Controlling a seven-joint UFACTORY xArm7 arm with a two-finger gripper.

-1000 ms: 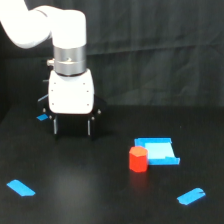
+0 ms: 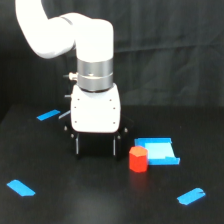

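Observation:
A small red block point(image 2: 138, 160) stands on the dark table, just in front of the left edge of a blue-rimmed tray with a whitish inside point(image 2: 158, 150). The block hides part of that tray's left side. To the left of the block, my gripper point(image 2: 97, 150) hangs pointing down from the white arm. Its thin dark fingers are spread apart and nothing shows between them, so it is open. The block lies outside the fingers, apart from them.
Flat blue strips lie at the front left point(image 2: 20, 188), front right point(image 2: 191, 196) and back left point(image 2: 48, 115). A dark curtain point(image 2: 170, 60) hangs behind. Bare dark table fills the front middle.
The arm and gripper have moved to the right, closer to the red block, and slightly lower in the view. Block and tray have stayed in place.

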